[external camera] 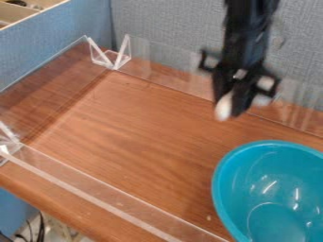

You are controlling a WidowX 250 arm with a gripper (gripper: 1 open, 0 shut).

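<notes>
My black gripper [237, 93] hangs in the upper right of the camera view, blurred, raised above the wooden surface. It is shut on a small white object [224, 108], whose exact shape the blur hides. A large blue bowl [240, 180] stands at the lower right, below and a little to the right of the gripper.
The wooden tabletop [127, 132] is bare across the left and middle. Clear plastic edges run along its back, left and front, with a corner bracket [110, 57] at the back left. Padded grey and blue walls stand behind and left.
</notes>
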